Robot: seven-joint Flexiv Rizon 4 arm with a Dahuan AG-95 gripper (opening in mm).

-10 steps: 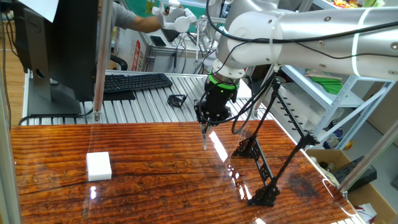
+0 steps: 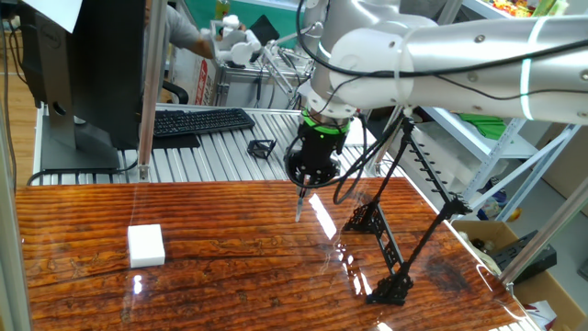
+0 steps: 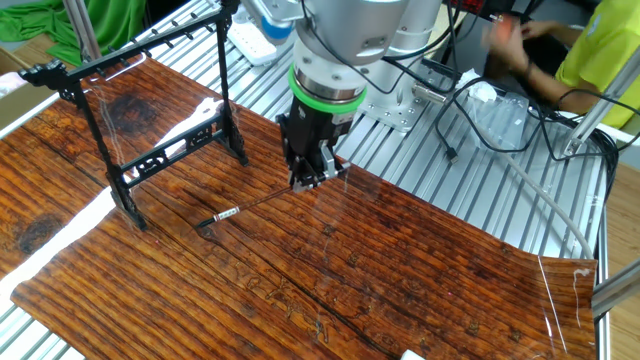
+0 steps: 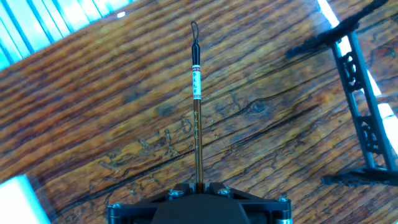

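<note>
A slim brown brush (image 4: 198, 124) with a white label, black end and hanging loop extends from my gripper, whose fingers are shut on its shaft. In exterior view 2 the brush (image 3: 228, 213) slants from the gripper (image 3: 315, 182) toward the black rack (image 3: 165, 155); its loop end seems at or close above the table. From exterior view 1 only a short light piece of the brush (image 2: 299, 211) shows below the gripper. The bristle end is hidden by the gripper. The rack (image 2: 393, 246), a frame with a notched top bar, stands upright to the right in that view.
A white block (image 2: 146, 245) lies on the left of the wood-patterned table (image 2: 220, 299). Between block and rack the surface is clear. Behind are a keyboard (image 2: 202, 120) and a monitor (image 2: 92, 83). A person's arm (image 3: 570, 35) shows beyond the table.
In exterior view 1 the arm and gripper have shifted slightly left, carrying the brush along. The rack and white block have stayed put. The person's arm in the background moved.
</note>
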